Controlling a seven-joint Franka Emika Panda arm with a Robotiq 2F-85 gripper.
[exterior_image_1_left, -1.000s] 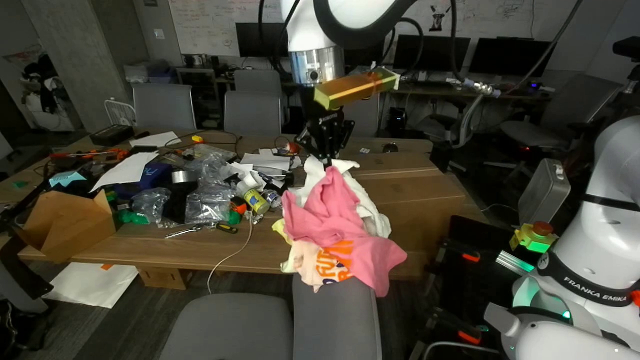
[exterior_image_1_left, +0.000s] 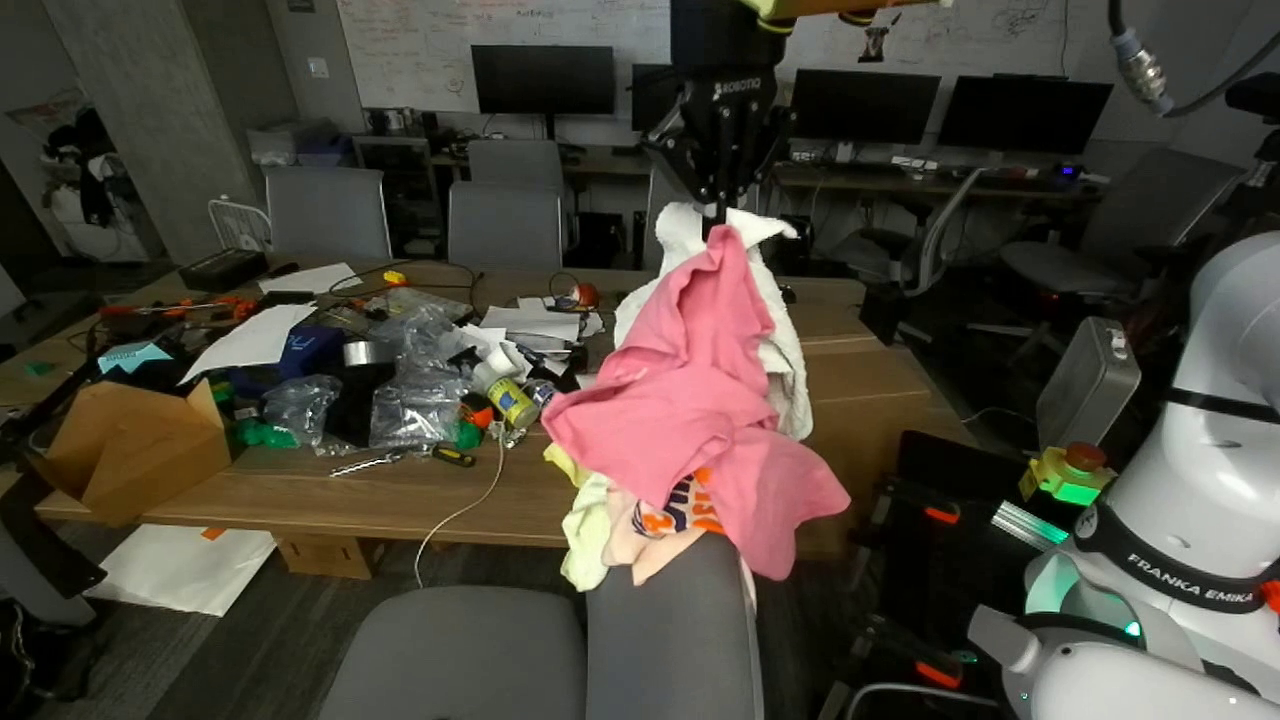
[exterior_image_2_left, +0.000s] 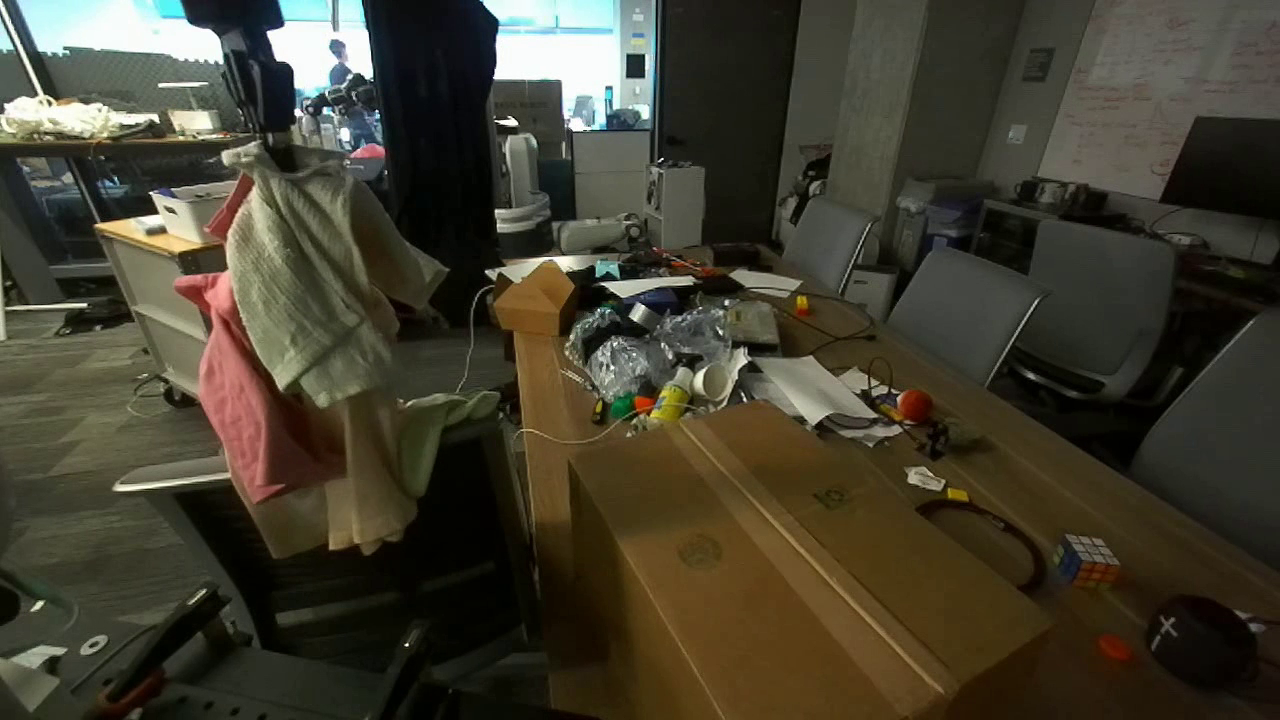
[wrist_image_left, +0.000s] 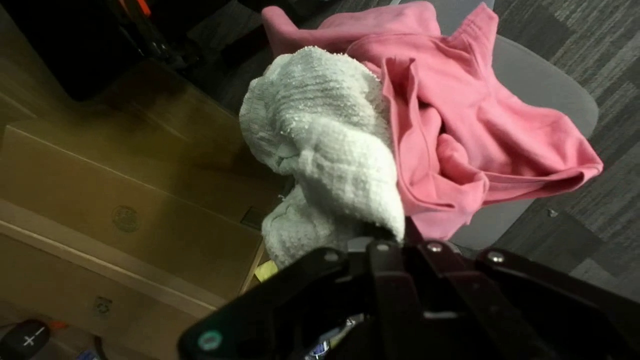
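Both a pink cloth (exterior_image_1_left: 708, 360) and a white textured towel (exterior_image_2_left: 306, 264) hang from my gripper (exterior_image_1_left: 716, 216), which is shut on their gathered tops above a grey chair (exterior_image_1_left: 672, 636). From the wrist, the white towel (wrist_image_left: 336, 144) bunches at the fingertips, with the pink cloth (wrist_image_left: 474, 114) spread beside it. Lower down, a peach cloth with orange and purple print (exterior_image_1_left: 678, 510) and a pale yellow cloth (exterior_image_1_left: 585, 534) lie over the chair's back, partly covered by the pink one. The exact pinch between the fingers is hidden by fabric.
A large cardboard box (exterior_image_2_left: 792, 540) stands close by on the wooden table (exterior_image_1_left: 396, 492). Plastic bags, papers, a yellow can (exterior_image_1_left: 513, 402) and tools clutter the table's other part. The floor around the chair shows bare carpet.
My gripper has risen and shifted slightly right, carrying the pink cloth and white towel upward. The pink cloth now hangs longer and covers more of the printed peach cloth.
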